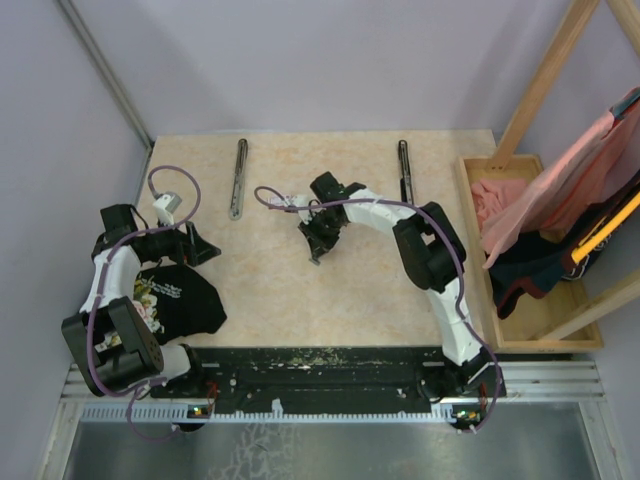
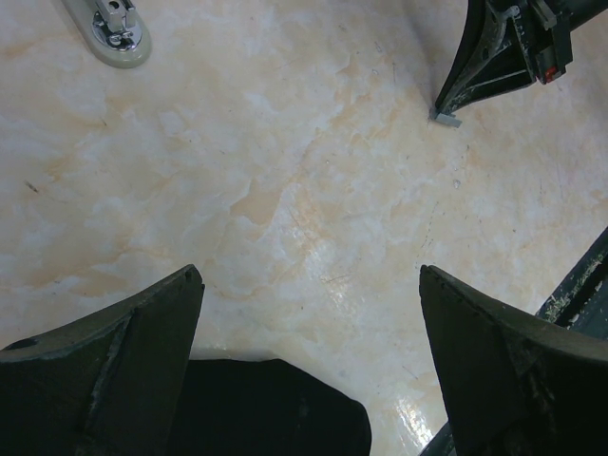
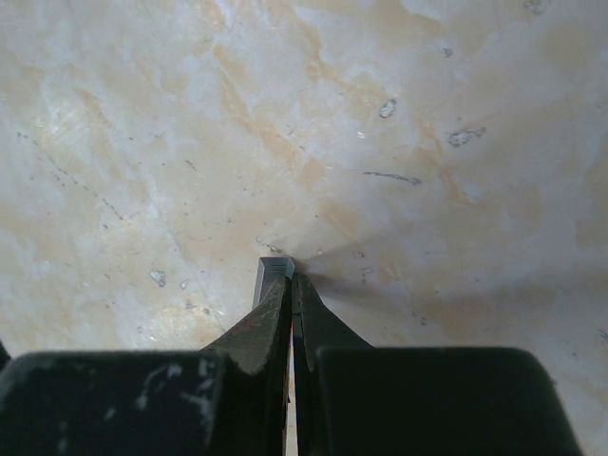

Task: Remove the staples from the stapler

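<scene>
A small grey strip of staples [image 1: 315, 262] is held in my right gripper's fingertips, near the table's middle. My right gripper is shut and points down at the table. In the right wrist view the strip [image 3: 274, 270] shows just beside and behind the fingertips; part of it is pinched between them. At the upper left of the left wrist view is one end of the stapler [image 2: 119, 40], with a metal part on a grey base; its long body [image 1: 238, 180] lies at the back left in the top view. Over the left side, my left gripper stands open and empty.
A long dark object [image 1: 404, 172] lies at the back right. Black printed cloth [image 1: 190, 302] covers the front left, under my left arm. Beyond the right edge stands a wooden box [image 1: 552, 325] with clothes. The table's front middle is clear.
</scene>
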